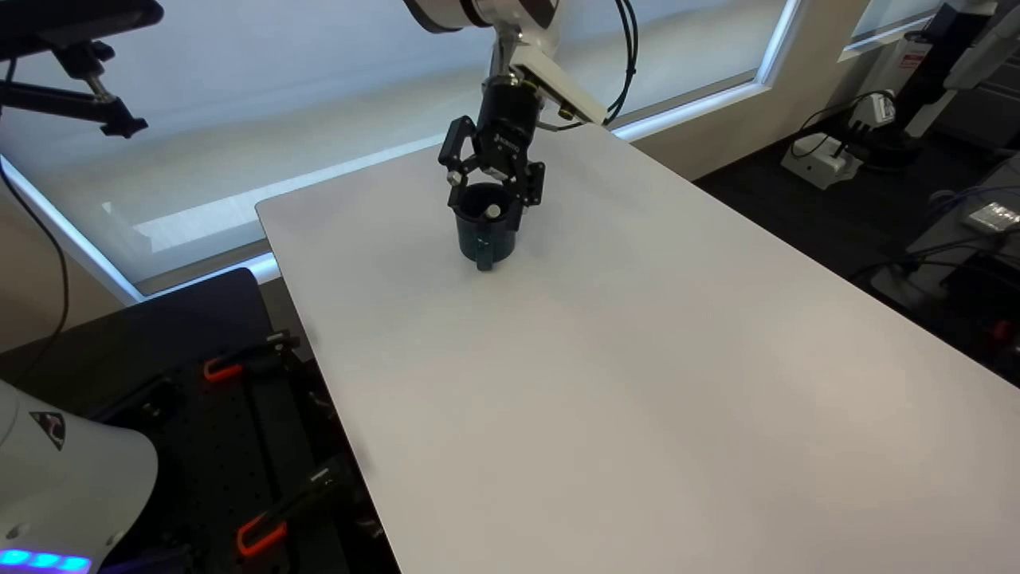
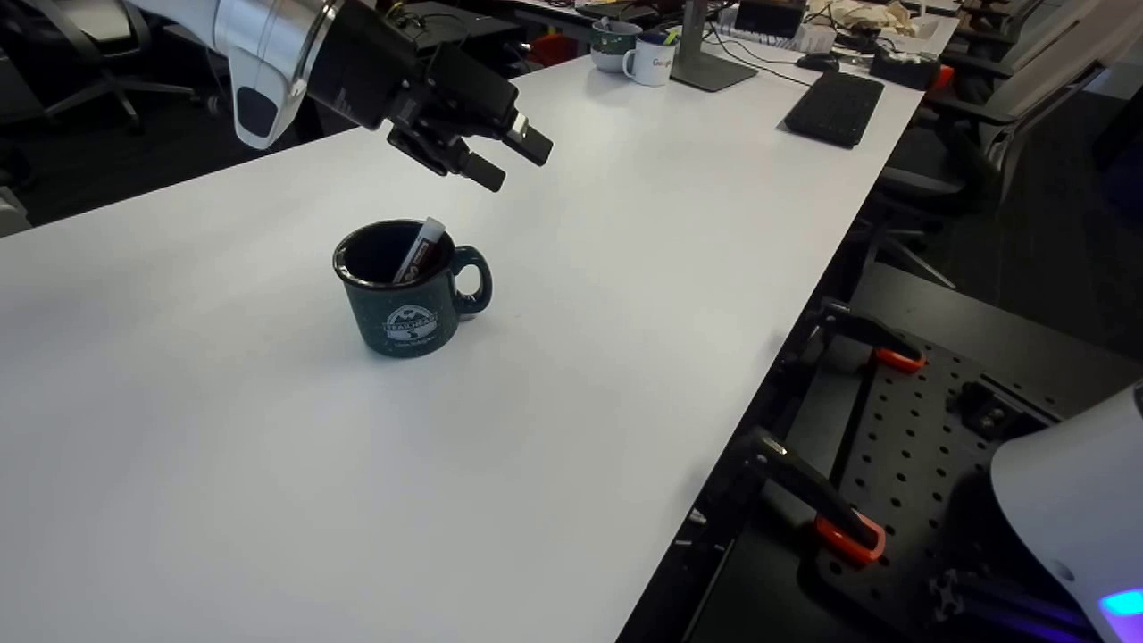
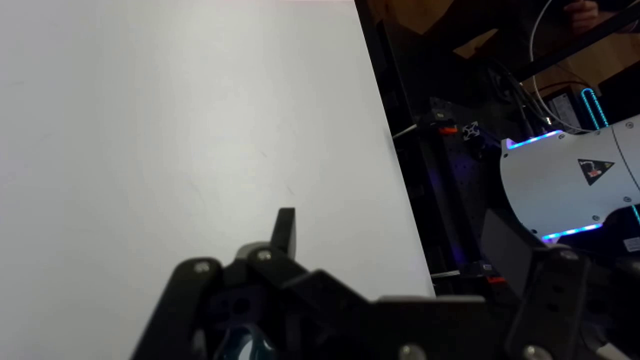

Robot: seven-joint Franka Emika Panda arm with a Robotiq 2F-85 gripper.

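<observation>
A dark green mug (image 2: 398,317) stands upright on the white table, its handle pointing right and pale printed logo facing the camera in exterior view 2. Leaning inside it is a marker (image 2: 419,253) with a pale end above the rim; in exterior view 1 only its round end (image 1: 492,211) shows within the mug (image 1: 484,241). My gripper (image 2: 508,157) is open above and behind the mug in exterior view 2, with empty space between its fingertips. From exterior view 1 the gripper (image 1: 488,194) overlaps the mug's rim. The wrist view shows the gripper with widely parted fingers and nothing between them.
Bare white table (image 1: 631,383) spreads widely around the mug. At the far end stand a white mug (image 2: 650,62), a bowl (image 2: 613,45), a monitor stand (image 2: 712,70) and a keyboard (image 2: 835,108). Orange-handled clamps (image 2: 852,538) sit beyond the table's edge beside the robot base.
</observation>
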